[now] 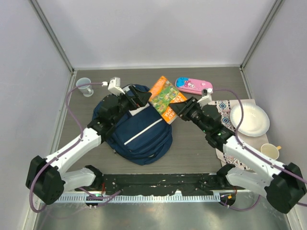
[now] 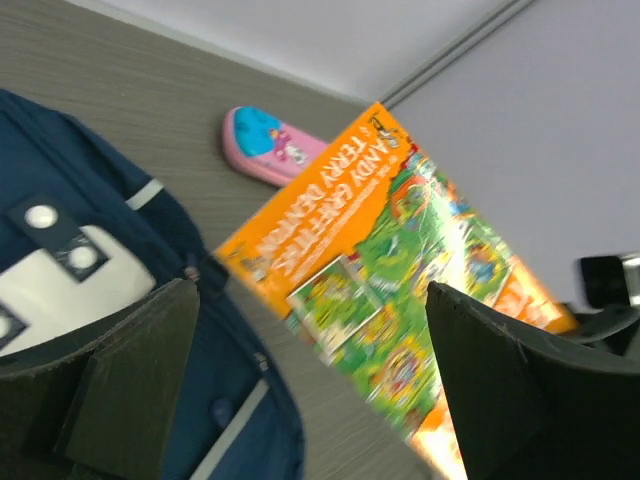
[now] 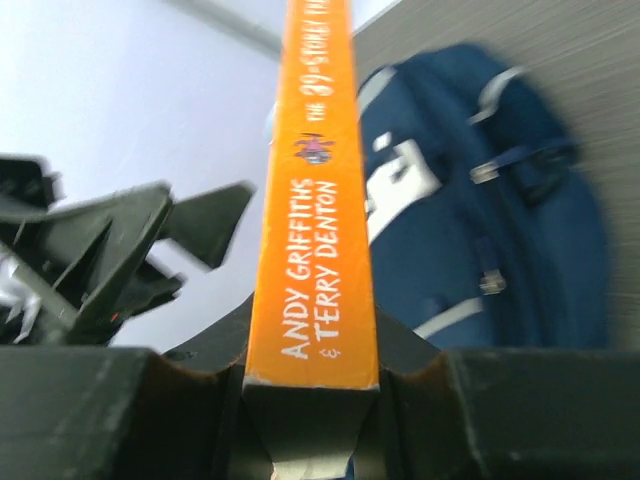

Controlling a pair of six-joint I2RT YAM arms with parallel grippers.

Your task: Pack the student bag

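Observation:
A thick orange and green book [image 1: 166, 97] is held up above the bag's right edge by my right gripper [image 1: 176, 109]. In the right wrist view the orange spine of the book [image 3: 312, 270] rises from between the closed fingers. My left gripper stands open, apart from the book, with its two fingers spread and nothing between them. In the top view the left gripper [image 1: 144, 98] is just left of the book. The navy student bag [image 1: 144, 139] lies on the table below. Part of its upper side is hidden by the left arm.
A pink pencil case [image 1: 194, 86] lies at the back right. On a patterned mat [image 1: 225, 109] are a white plate [image 1: 250, 119] and a mug [image 1: 270, 151]. A white cup [image 1: 85, 86] stands at the back left. Bare table shows right of the bag.

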